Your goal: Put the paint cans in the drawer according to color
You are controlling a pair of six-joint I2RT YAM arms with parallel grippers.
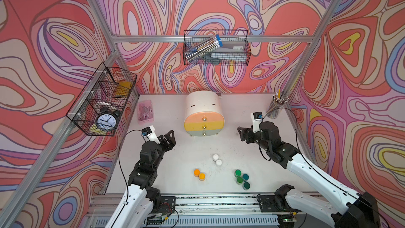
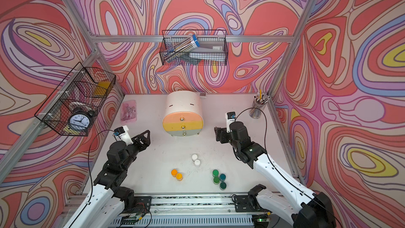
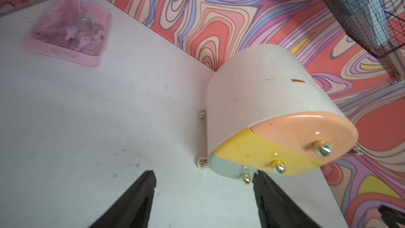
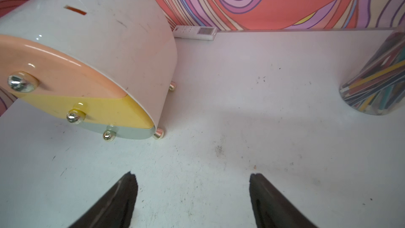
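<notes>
A white rounded cabinet [image 1: 203, 101] stands at the back middle, its orange drawer [image 1: 204, 118], yellow drawer [image 1: 195, 126] and grey-green drawer [image 1: 196, 133] all closed. On the front of the table sit small paint cans: white cans [image 1: 216, 157], orange cans [image 1: 196, 172], green cans [image 1: 238, 172] and dark teal cans [image 1: 246, 177]. To the cabinet's left my left gripper is partly open, nothing between its fingers. On the cabinet's right my right gripper hangs open and empty. Neither touches the cabinet.
A pink tray [image 3: 71, 29] lies at the back left, and a cup of brushes and pencils [image 4: 375, 80] stands at the back right. Behind the cabinet lies a white remote [image 4: 195, 32]. Wire baskets [image 1: 217, 48] hang on a frame. Table space around the cabinet is otherwise clear.
</notes>
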